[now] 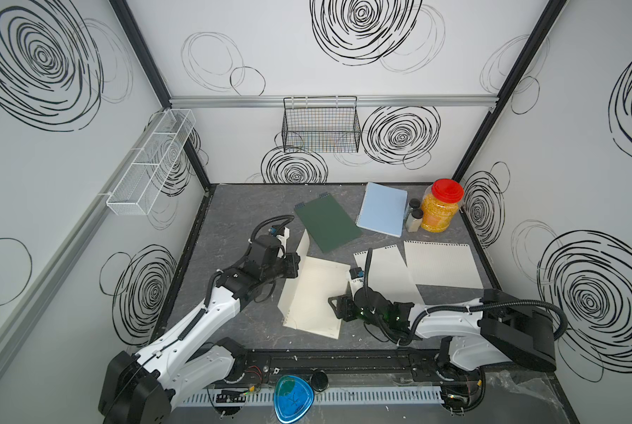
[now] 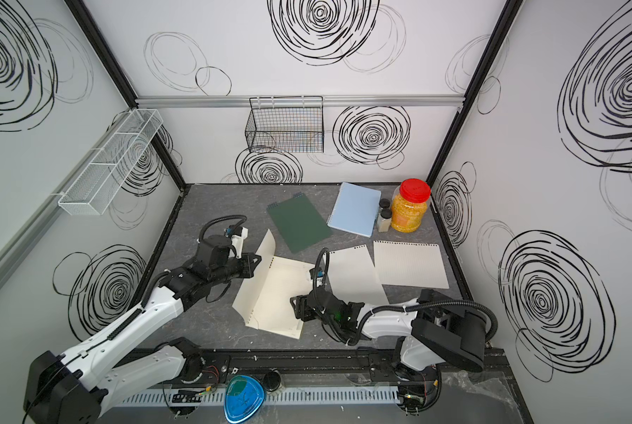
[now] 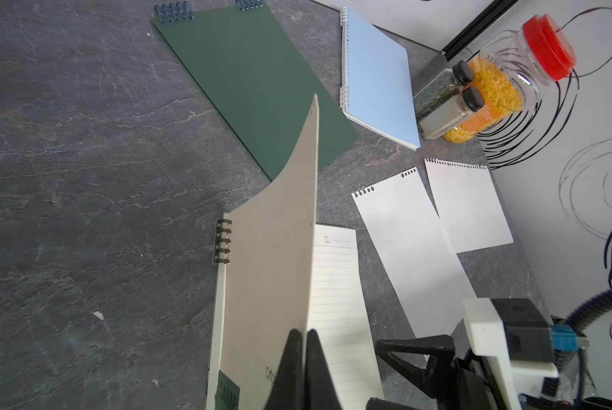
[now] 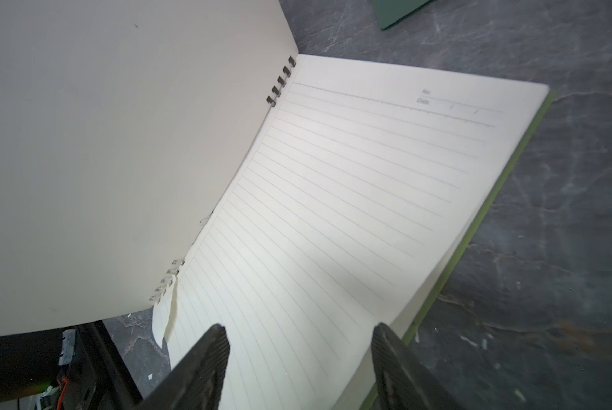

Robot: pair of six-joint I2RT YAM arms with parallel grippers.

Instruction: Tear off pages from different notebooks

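A spiral notebook [image 4: 333, 177] with lined pages lies open at the front middle of the table. Its cream cover [image 3: 271, 273] stands raised at a slant, and my left gripper is shut on the cover's free edge. Over the lower right side of the lined page, my right gripper is open, its fingers [image 4: 200, 365] apart on either side of the page's outer edge. That edge is slightly lifted from the green back cover [image 4: 480, 222]; whether the fingers touch paper I cannot tell. Near the lower rings a strip of paper [image 4: 161, 314] sticks out.
Two loose pages with ragged holes, one narrow [image 3: 415, 253] and one wider [image 1: 443, 264], lie on the right. Behind are a closed green notebook [image 1: 328, 222], a blue notebook [image 1: 382, 208], two shakers [image 3: 453, 112] and a red-lidded jar [image 1: 440, 206]. The table's left side is clear.
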